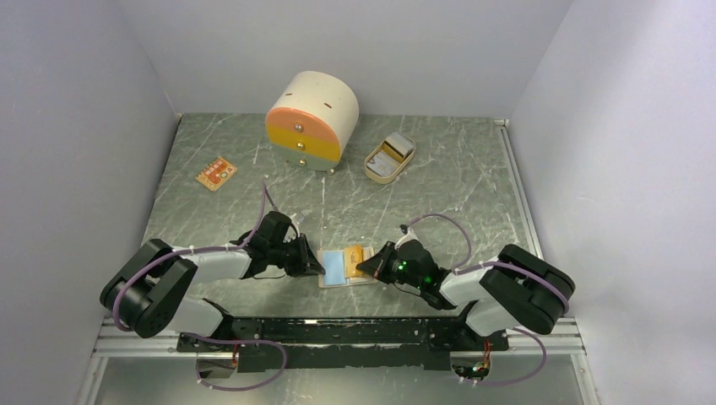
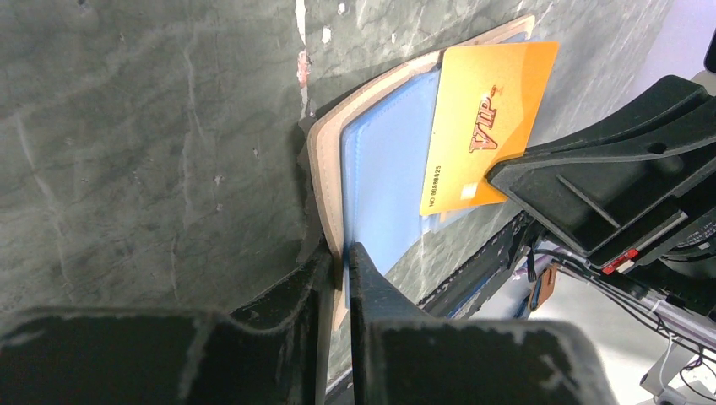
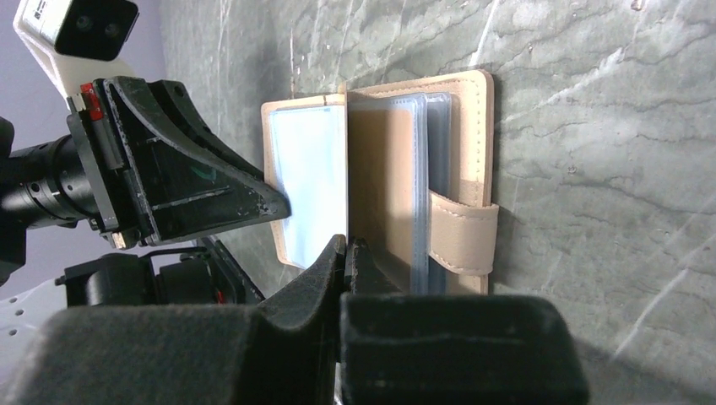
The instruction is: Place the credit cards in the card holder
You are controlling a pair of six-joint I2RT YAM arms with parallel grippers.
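A beige card holder (image 1: 365, 281) lies spread open on the table, with pale blue clear pockets (image 2: 384, 160) inside. My left gripper is shut on the holder's left edge. A yellow card (image 2: 485, 118) with "VIP" on it stands over the open holder, and my right gripper is shut on its lower part. From the right wrist the yellow card (image 3: 346, 160) appears nearly edge-on, beside the opening of a clear pocket (image 3: 420, 186). Whether its edge is inside the pocket I cannot tell.
An orange card (image 1: 216, 173) lies at the far left. Behind the holder stand a rounded box with coloured drawers (image 1: 314, 118) and a small oval tray (image 1: 384, 178) with items in it. A strap (image 3: 463, 232) crosses the holder's right side. The table's middle is clear.
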